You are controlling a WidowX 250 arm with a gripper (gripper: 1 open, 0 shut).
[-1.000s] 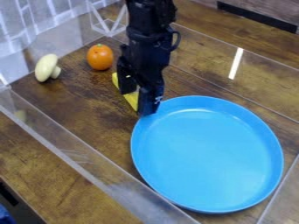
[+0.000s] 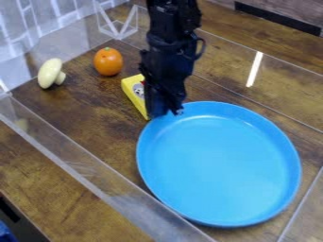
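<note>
The black gripper (image 2: 161,100) points down just behind the blue tray's back-left rim, beside a yellow object (image 2: 134,89) that lies on the wooden table. Its fingers are dark and partly blend together; whether anything is between them is unclear. The blue round tray (image 2: 217,165) fills the lower right.
An orange round object (image 2: 109,62) and a pale mushroom-like object (image 2: 51,74) sit at the back left. A clear plastic wall runs along the left. The table at back right is bare (image 2: 252,95).
The tray shifted left over the second. The yellow object now shows more clearly left of the gripper, which has moved only slightly.
</note>
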